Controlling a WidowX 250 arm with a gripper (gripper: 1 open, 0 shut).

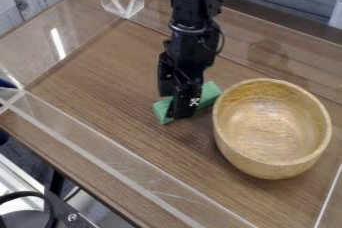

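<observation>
The black arm reaches down from the top centre of the camera view, its gripper (183, 85) open and low over a green object (202, 98) on the wooden table. The gripper hides part of the green object, and whether its fingers touch it I cannot tell. A large tan bowl (270, 130) sits just to the right of the green object.
Bare table (94, 82) spreads to the left and front. A clear plastic piece (122, 0) stands at the upper left. Cables lie at the lower left, and transparent strips run along the left side.
</observation>
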